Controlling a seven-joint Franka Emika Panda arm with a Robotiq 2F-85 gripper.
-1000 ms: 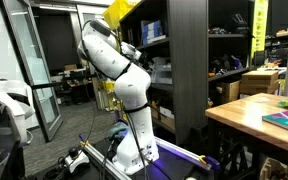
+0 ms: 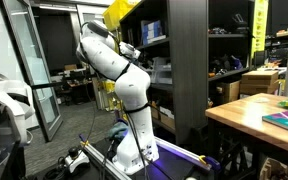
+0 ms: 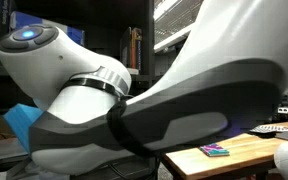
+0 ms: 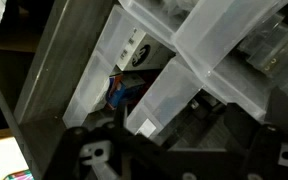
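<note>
In the wrist view my gripper is open, its two dark fingers wide apart at the bottom of the view. Beyond it are translucent plastic bins (image 4: 159,103) on a dark shelf, seen at a slant. One bin holds a white box with black markings (image 4: 136,50) and a small dark, colourful item (image 4: 129,90). Nothing shows held between the fingers. From outside, the white arm (image 2: 134,95) reaches up beside the shelving, where clear bins (image 2: 162,70) stand; the gripper itself is hard to make out there. The arm hides much of exterior view 2.
Dark shelving (image 2: 191,80) rises behind the arm, with cardboard boxes (image 2: 259,82) on it. A wooden table (image 2: 249,117) stands at the right, bearing a colourful flat item (image 2: 286,120). Upright shelf boards (image 4: 59,65) border the bins in the wrist view.
</note>
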